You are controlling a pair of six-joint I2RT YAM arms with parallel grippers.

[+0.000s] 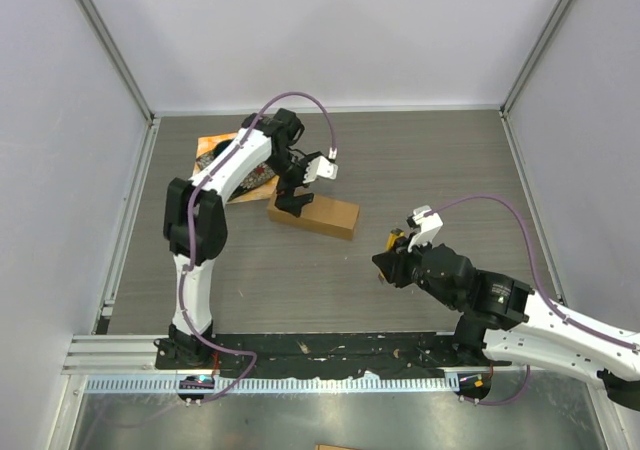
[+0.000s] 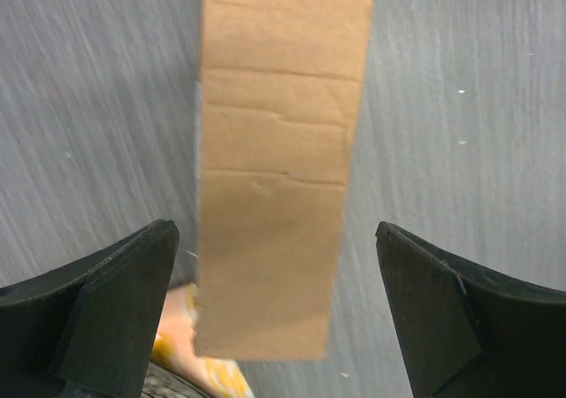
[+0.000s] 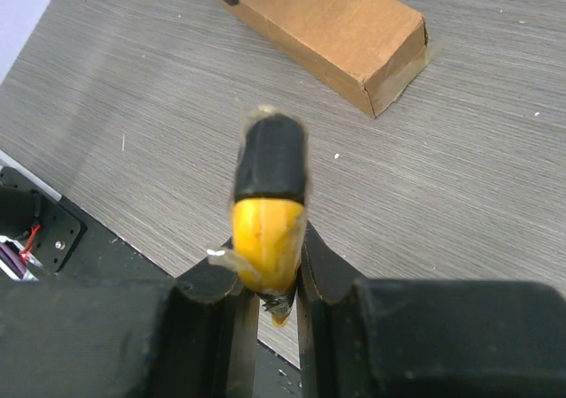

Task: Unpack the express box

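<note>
A long brown cardboard box lies closed on the table; its creased top fills the middle of the left wrist view. Over the box's left part hangs my left gripper, open, its fingers to either side of the box in that view with nothing held. Towards the front right, my right gripper is shut on a yellow and black tool. That tool points up out of the fingers; a clear scrap clings to its side. Whether the left fingers touch the box cannot be told.
An orange checked cloth with a dark patterned tray lies at the back left, partly behind the left arm. Bare table stretches across the right and front. Walls enclose the sides and back.
</note>
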